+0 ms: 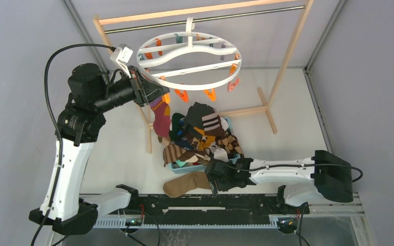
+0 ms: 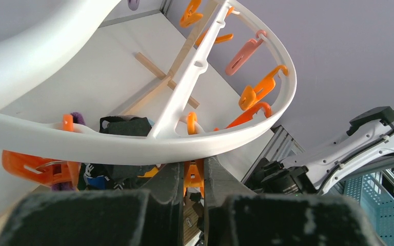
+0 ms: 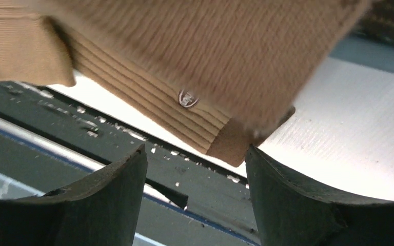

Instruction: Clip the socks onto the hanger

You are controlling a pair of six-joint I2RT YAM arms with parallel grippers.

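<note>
The round white hanger (image 1: 156, 74) hangs from a rail, with orange and other coloured clips around its ring. My left gripper is shut on an orange clip (image 2: 193, 180) beneath the near side of the ring. A maroon and purple patterned sock (image 1: 162, 120) hangs below the ring's left side. On the white table's front edge lies a brown sock (image 1: 182, 185), its toe to the left. My right gripper (image 1: 213, 185) covers its cuff from above. In the right wrist view, the fingers (image 3: 133, 177) stand apart, with the ribbed cuff (image 3: 205, 125) just beyond their tips.
A light blue basket (image 1: 187, 169) heaped with socks stands just behind the brown sock. Close to the right wrist camera, blurred brown cloth (image 3: 225, 51) covers much of the view. The wooden stand's foot (image 1: 268, 110) is at the back right; the table's right side is clear.
</note>
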